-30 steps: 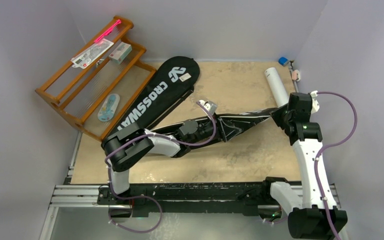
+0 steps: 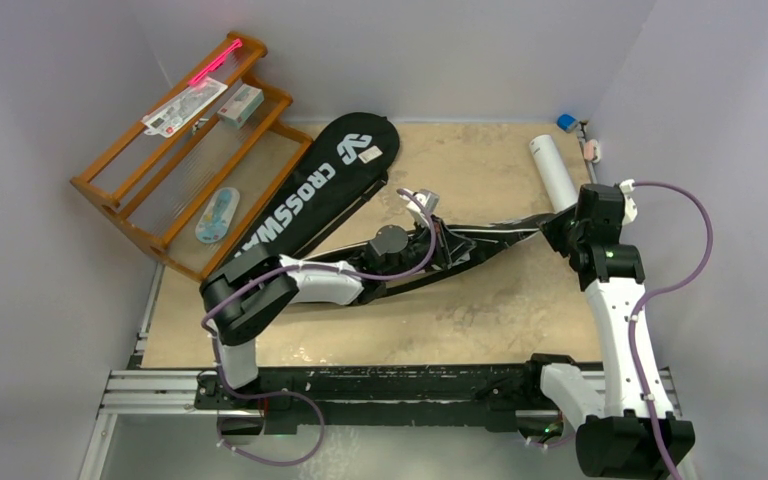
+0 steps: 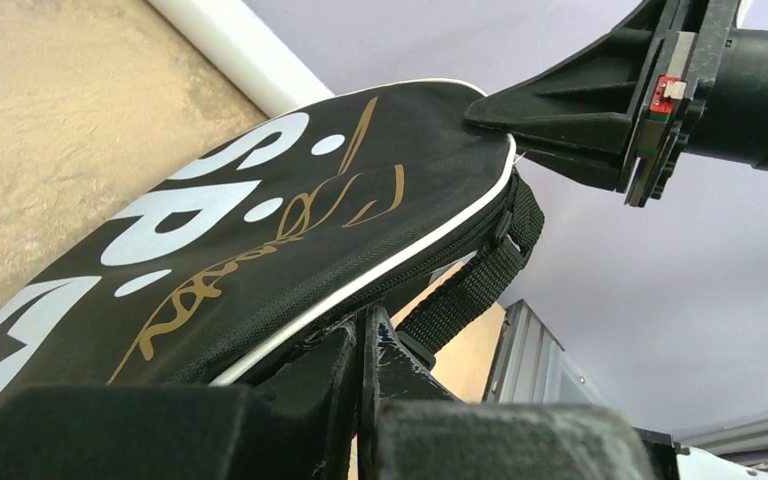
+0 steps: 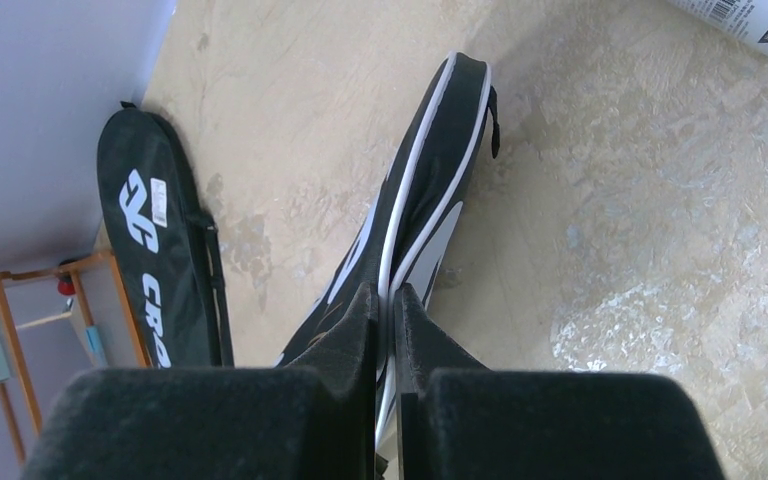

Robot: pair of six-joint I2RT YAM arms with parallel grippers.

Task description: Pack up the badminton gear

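Observation:
A long black racket bag (image 2: 495,238) with white piping lies across the middle of the table, its right end raised into my right gripper (image 2: 552,228), which is shut on that end; in the right wrist view the piping runs between the fingers. My left gripper is shut at the bag's zipped, strapped side (image 3: 430,250); whether any fabric is between its fingertips is hard to tell. A second black bag (image 2: 300,195), marked CROSSWAY, lies behind, toward the back left.
A wooden rack (image 2: 165,240) with boxes and small items stands at the left. A white cylinder (image 2: 550,165) lies at the back right, near small items by the wall. The table is bare in front of the bag and at the back middle.
My left arm has shifted slightly up the top view, its wrist turning a little along the bag. The right arm and the rear bag look unchanged.

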